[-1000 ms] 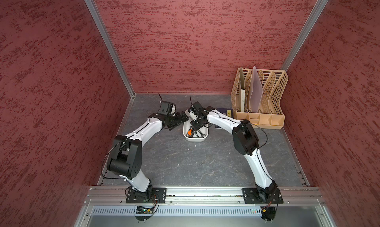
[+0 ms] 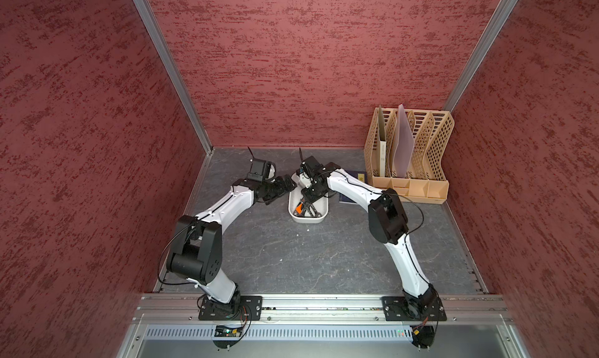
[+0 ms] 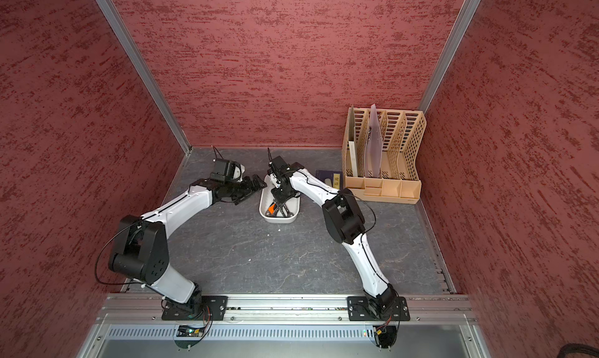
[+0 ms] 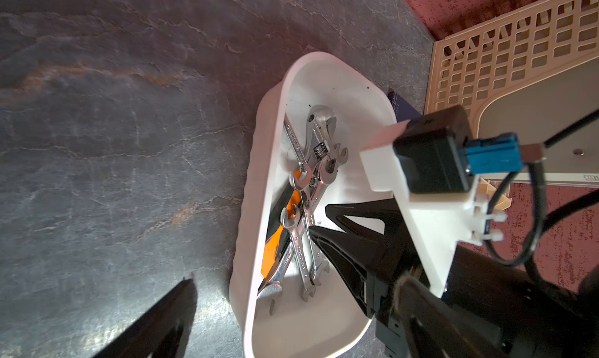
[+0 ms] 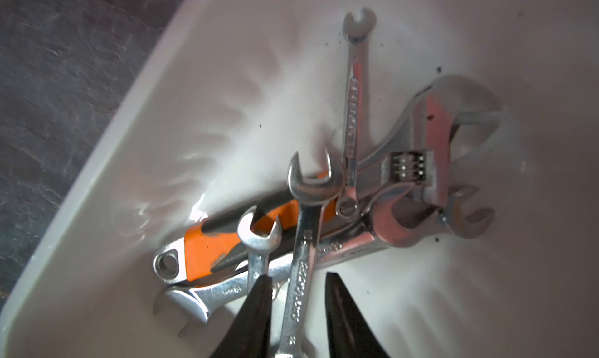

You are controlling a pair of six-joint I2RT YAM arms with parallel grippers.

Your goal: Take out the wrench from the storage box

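Several silver wrenches lie in the white storage box [image 5: 99, 158], among them an open-ended wrench [image 5: 299, 277] running up the middle of the right wrist view and an adjustable wrench with an orange and black handle [image 5: 202, 250]. My right gripper reaches down into the box, its fingers part open. That open-ended wrench shows between its two fingertips, with a gap on either side; contact cannot be told. Left of the box, my left gripper is held wide open, and only blurred fingers show at the bottom of its view. Nothing is gripped in it.
A beige file rack [image 2: 427, 186] with folders stands at the back right. Between it and the box lies a dark blue flat object [image 2: 357, 176]. The grey table [image 2: 293, 258] in front of the box is clear.
My right wrist has shifted and tilted slightly over the box. The left arm has moved hardly at all, and the box stays where it was.
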